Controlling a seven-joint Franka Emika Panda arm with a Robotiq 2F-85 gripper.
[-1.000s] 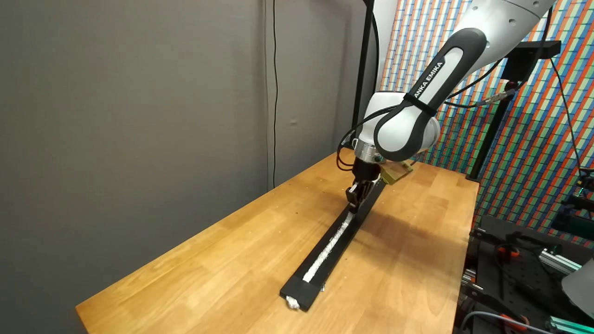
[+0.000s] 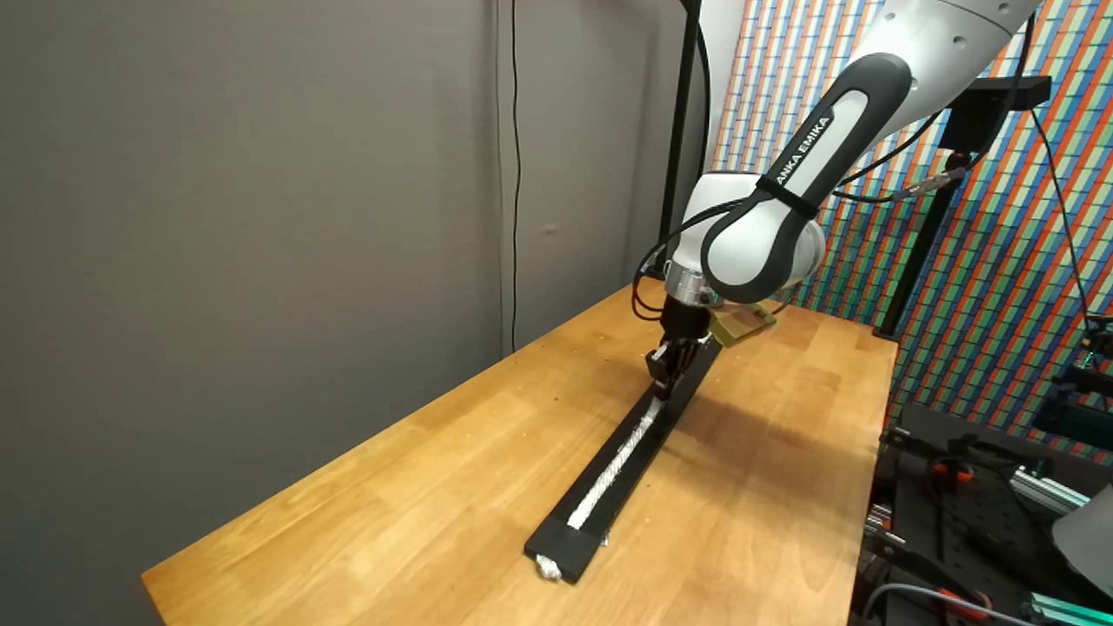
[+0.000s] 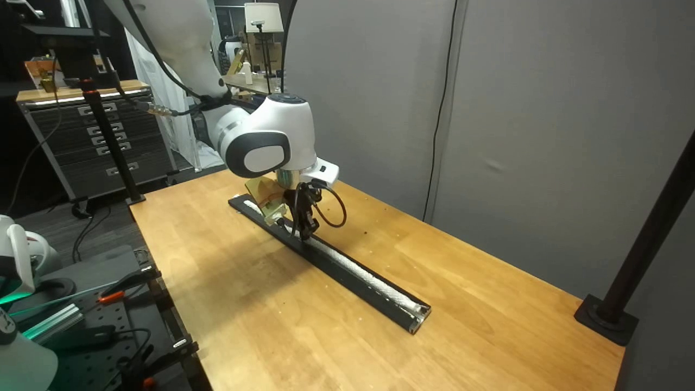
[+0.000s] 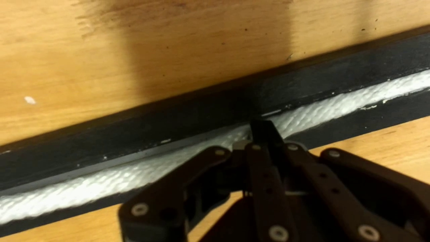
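Observation:
A white braided rope [image 4: 100,183] runs lengthwise along the slot of a long black channel [image 4: 193,111] in the wrist view. Both exterior views show this channel [image 2: 563,542] lying on the wooden table, with the rope [image 2: 616,475] visible in its opening. My gripper points down over the rope, its fingertips together at or against it; whether they touch or press it cannot be made out. Nothing shows between the fingers. From the other side, the gripper [image 3: 304,235] stands over the channel, nearer its far end than its near end.
Bare table [image 3: 365,228] surrounds the channel on both sides. A grey wall [image 2: 344,261] stands along one long edge of the table. A yellowish block-like part [image 3: 265,195] sits by the wrist. Tools on a dark cart [image 3: 117,326] lie off the opposite edge.

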